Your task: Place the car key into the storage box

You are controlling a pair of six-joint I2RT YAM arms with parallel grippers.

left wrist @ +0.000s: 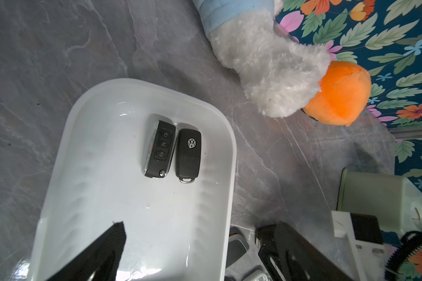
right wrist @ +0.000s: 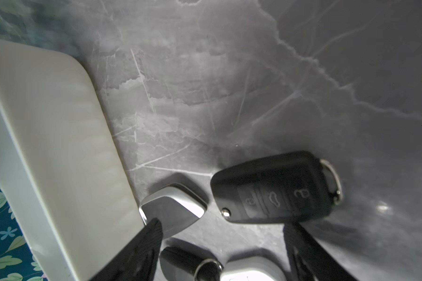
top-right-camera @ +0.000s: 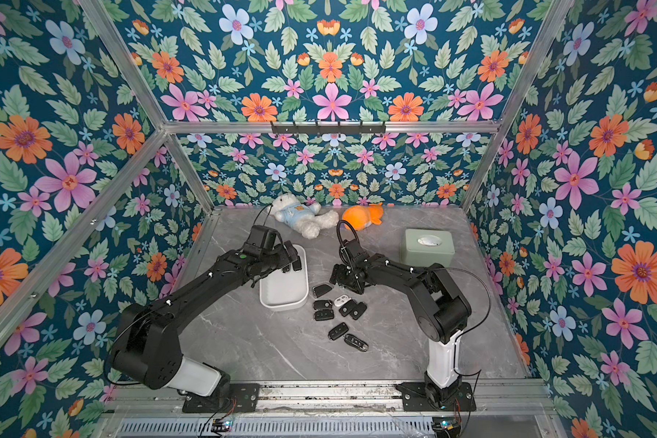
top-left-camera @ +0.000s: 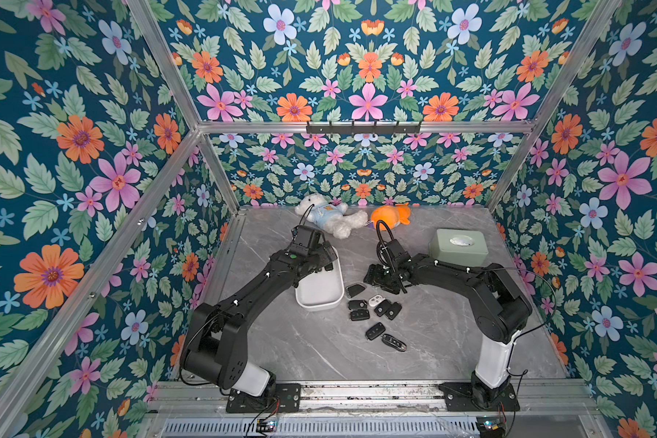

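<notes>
Two car keys, one with buttons (left wrist: pixel 160 149) and one with a VW logo (left wrist: pixel 188 154), lie inside the white storage box (left wrist: pixel 103 196). Over the box hovers my open left gripper, holding nothing. Several loose keys lie on the table right of the box. My right gripper is low beside the box, fingers apart, with a black flip key (right wrist: pixel 272 187) and a silver-edged key (right wrist: pixel 171 210) just beyond them; nothing shows held.
A white plush bear (top-left-camera: pixel 328 219) and an orange plush (top-left-camera: pixel 390 217) lie at the back. A green tissue box (top-left-camera: pixel 457 252) stands right. The table's front is mostly clear around the keys.
</notes>
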